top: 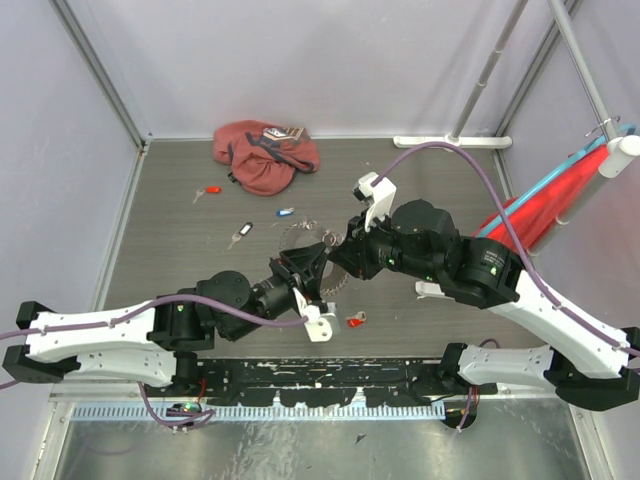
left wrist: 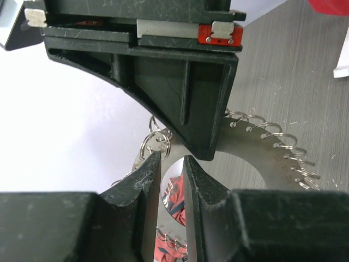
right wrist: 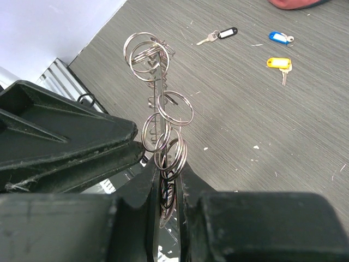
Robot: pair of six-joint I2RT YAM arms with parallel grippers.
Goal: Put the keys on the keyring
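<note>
My right gripper is shut on the keyring (right wrist: 162, 82), a flat metal hoop with many small wire rings, held edge-on in the right wrist view. In the left wrist view the metal hoop (left wrist: 245, 143) stands behind the right gripper's dark finger. Just below a pair of small loops (left wrist: 155, 144), the left gripper is narrowly open, with a gap between its tips and nothing seen gripped. On the floor lie a black-tagged key (right wrist: 227, 33), a blue-tagged key (right wrist: 278, 37) and a yellow-tagged key (right wrist: 279, 63). Red-tagged keys (top: 356, 320) lie in the top view.
A red cloth bag (top: 262, 160) is at the back wall, and one red-tagged key (top: 212, 189) lies left of it. White stand feet (top: 450, 142) sit at back right. The arms nearly meet at the centre; the floor at left is mostly clear.
</note>
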